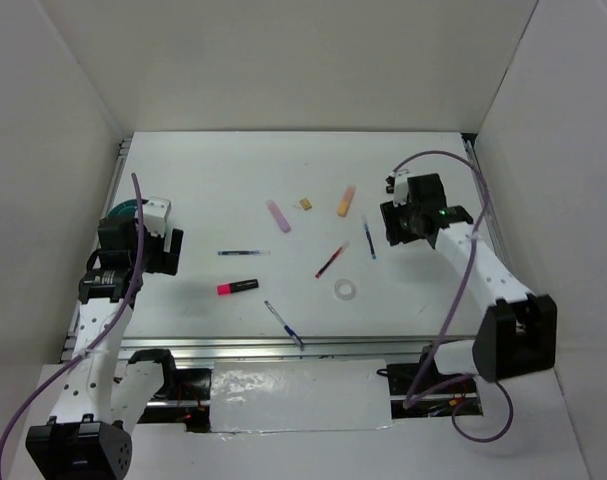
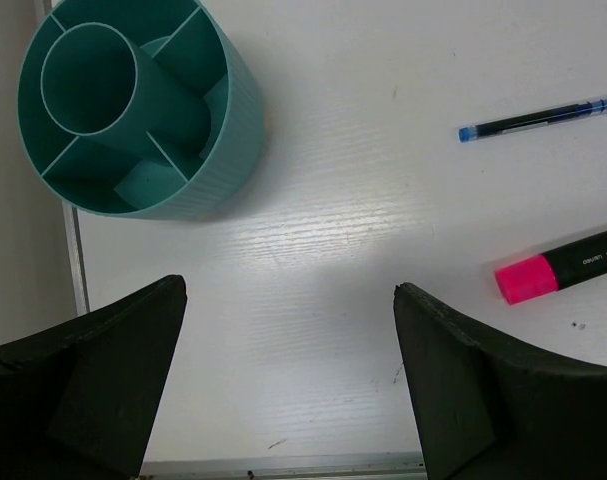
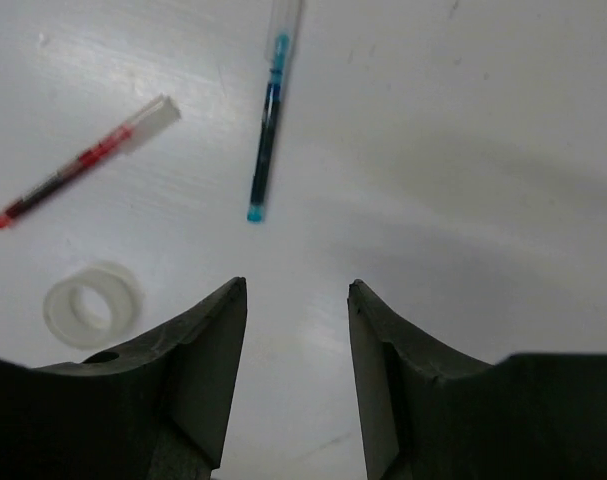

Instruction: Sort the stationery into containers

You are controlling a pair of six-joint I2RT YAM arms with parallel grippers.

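In the top view, my left gripper [image 1: 170, 252] hangs at the table's left side, open and empty. Its wrist view shows a teal round pen holder [image 2: 173, 190] with compartments, a blue-capped pen [image 2: 539, 119] and a pink-and-black highlighter [image 2: 558, 270]. My right gripper has its fingers partly spread, nothing between them. Ahead of it lies a blue-black pen [image 3: 269, 130]; to the left are a red pen [image 3: 78, 168] and a white tape roll [image 3: 91, 306]. Other stationery includes a purple highlighter [image 1: 278, 216], an orange highlighter [image 1: 346, 201] and a blue-white pen [image 1: 284, 324].
A small yellowish block [image 1: 305, 204] lies between the purple and orange highlighters. Walls enclose the white table [image 1: 213, 180] at the back and sides. Its back left and front right areas are bare. A purple cable [image 1: 463, 275] loops over the right arm.
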